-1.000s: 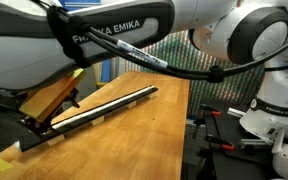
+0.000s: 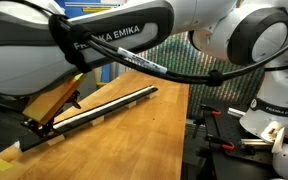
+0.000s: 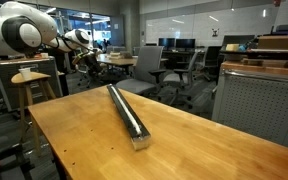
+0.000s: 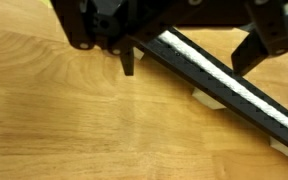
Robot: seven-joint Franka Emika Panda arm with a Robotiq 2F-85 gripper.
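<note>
A long black rail [image 3: 123, 111] with a white strip along its top lies on the wooden table [image 3: 214, 135]. In exterior view 1 the same rail [image 2: 94, 114] stretches diagonally from near the arm's end toward the back. From the wrist, the rail [image 4: 224, 80] crosses the upper right, passing below the gap between the fingers. My gripper is open, its two dark fingers wide apart, and nothing sits between them. How high the fingertips hang over the rail is hard to tell.
Pale blocks [image 4: 208, 99] show along the rail's side. Most of the tabletop is bare. Office chairs [image 3: 177, 62] stand behind the table, and a grey perforated cabinet [image 3: 259, 105] is beyond its right side. A cable [image 2: 169, 73] hangs along the arm.
The arm's upper link and its cable have shifted slightly. The rail has stayed in place.
</note>
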